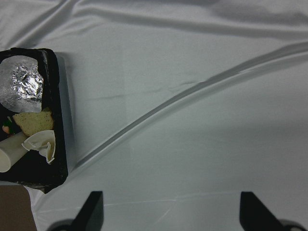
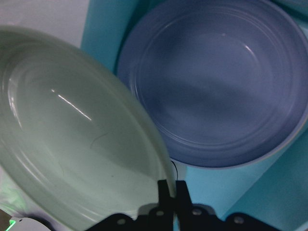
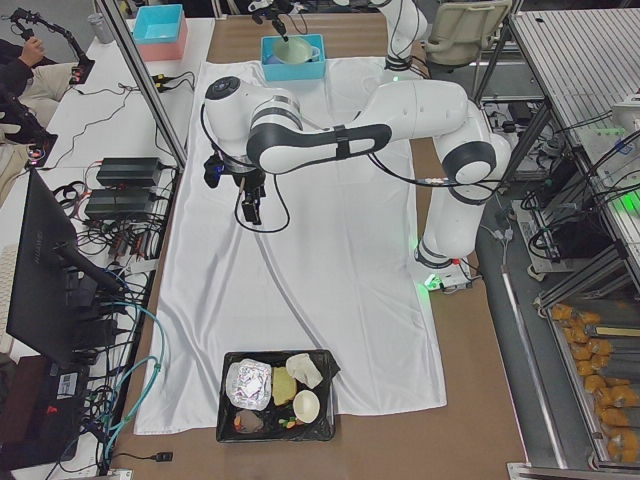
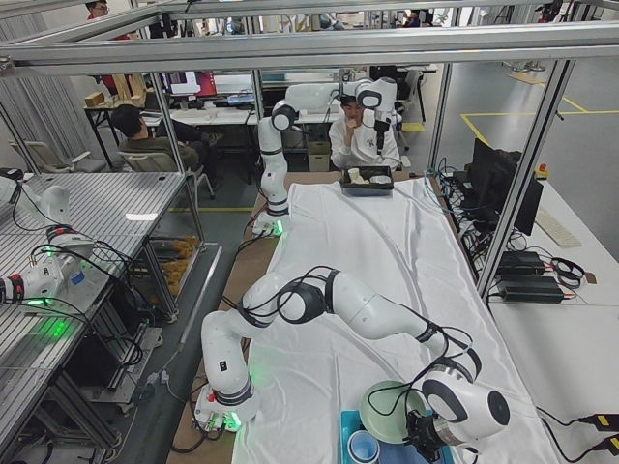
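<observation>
A pale green plate [image 2: 72, 125] is held by its rim in my right gripper, over a light blue bin [image 2: 221, 187] with a blue plate [image 2: 211, 82] inside. In the camera right view a blue cup [image 4: 364, 447] also sits in the bin. My left gripper hangs open above the white cloth, nothing between its fingers. Beside it in the left wrist view lies a black tray [image 1: 48, 168] with foil [image 1: 26, 84], a bread slice [image 1: 33, 122], crumpled paper [image 1: 43, 144] and a white cup [image 1: 9, 154].
The white cloth [image 3: 330, 250] is mostly clear between the bin and the tray. A monitor [image 3: 40, 270] and cables stand along one side. Metal posts frame the workspace.
</observation>
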